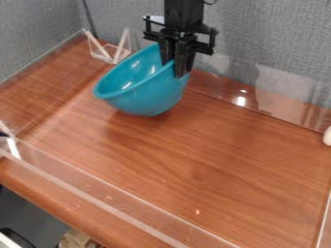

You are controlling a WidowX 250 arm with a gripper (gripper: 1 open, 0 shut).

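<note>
My gripper point(177, 60) hangs at the top centre, shut on the right-hand rim of a turquoise bowl point(135, 89). The bowl is tilted, its higher edge in the gripper and its lower side toward the left, over the wooden table point(207, 174). Whether its underside touches the table I cannot tell.
A clear plastic object point(111, 48) stands at the back left by the grey walls. Clear plastic edging runs along the table's sides. A white object point(326, 138) sits at the right edge. The front and right of the table are otherwise clear.
</note>
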